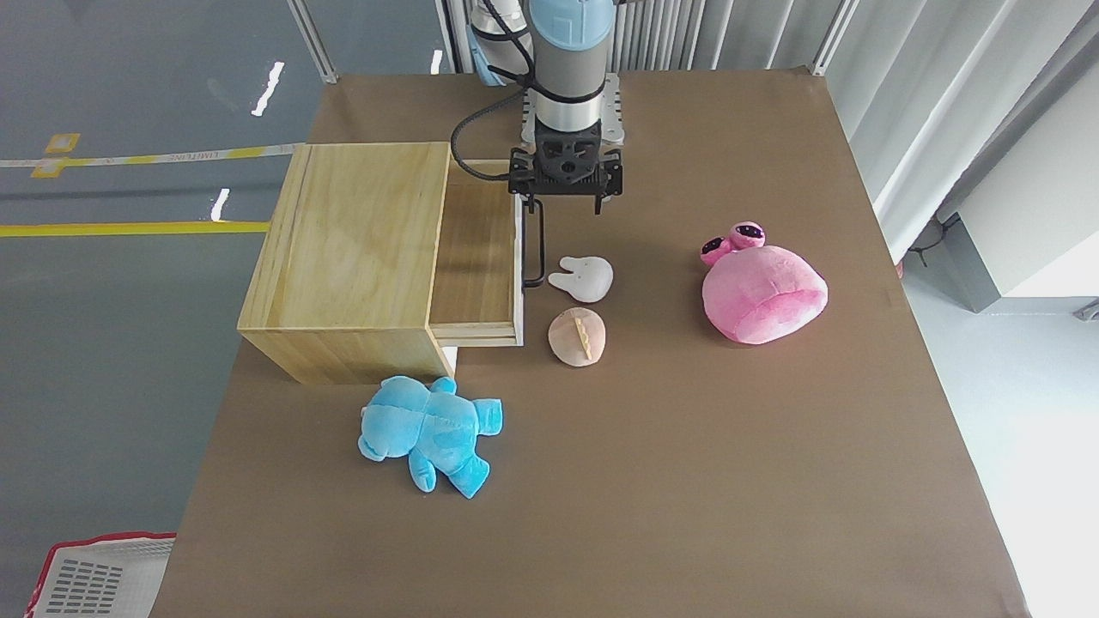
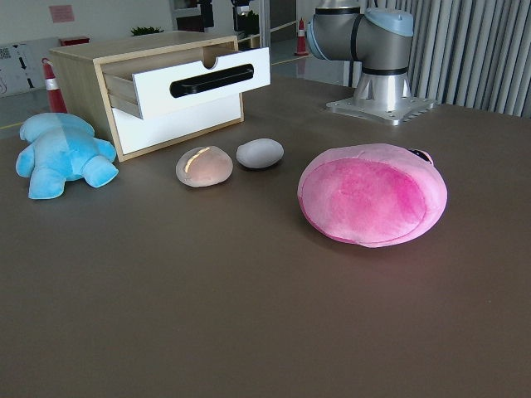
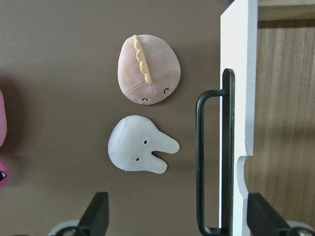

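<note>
The wooden cabinet (image 1: 350,237) has its upper drawer (image 1: 469,257) pulled out, with a white front and black handle (image 2: 211,81). My gripper is raised above the table near the handle, fingers wide apart, nothing between them. Beside the drawer lie a white bunny-like plush (image 1: 585,280) and a pale pink round plush (image 1: 572,340) with a yellow crest. A pink plush (image 1: 762,293) with protruding eyes sits to the right, and a blue plush (image 1: 433,427) lies in front of the cabinet.
Bare table (image 1: 670,494) spreads across the front and right. The drawer's visible interior is empty. A basket (image 1: 103,577) sits off the table at lower left.
</note>
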